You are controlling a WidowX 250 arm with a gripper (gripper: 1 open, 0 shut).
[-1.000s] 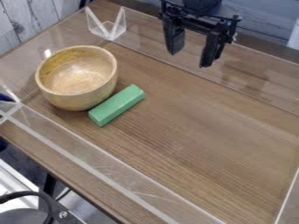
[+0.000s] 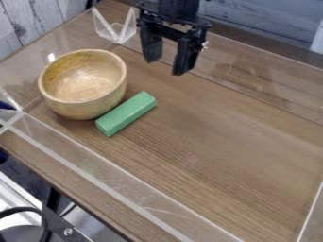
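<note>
My black gripper [image 2: 171, 49] hangs over the back middle of the wooden table, open, with its two fingers apart and nothing seen between them. In front of it and to the left a green block [image 2: 127, 114] lies on the table. A tan wooden bowl [image 2: 78, 87] sits at the left, just beside the block.
A clear angular object [image 2: 115, 26] stands at the back left, left of my gripper. The right and front of the table [image 2: 228, 151] are bare. A black cable lies at the lower left, off the table's edge.
My gripper has moved left across the back of the table, closer to the bowl and block. The bowl and green block have stayed where they were.
</note>
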